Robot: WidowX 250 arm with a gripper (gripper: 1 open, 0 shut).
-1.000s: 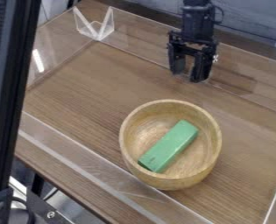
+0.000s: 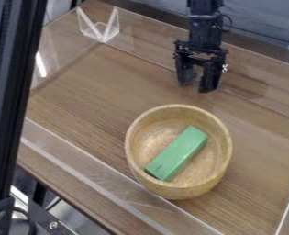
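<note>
My black gripper (image 2: 199,66) hangs at the top centre, low over the back of the wooden table, open, with its fingers pointing down. A pale round wooden bowl (image 2: 205,174) stands at the front centre, well apart from the gripper. A green block (image 2: 176,155) lies in the bowl at a slant. Whether the fingertips touch the table is not clear.
A clear plastic angular piece (image 2: 99,32) is at the back left. The table (image 2: 85,101) is bare in the middle and on the left. A dark post runs down the left edge, with cables at the lower left.
The gripper has shifted very slightly over the last second, with more of its upper part showing clearly. The bowl and green block have not moved.
</note>
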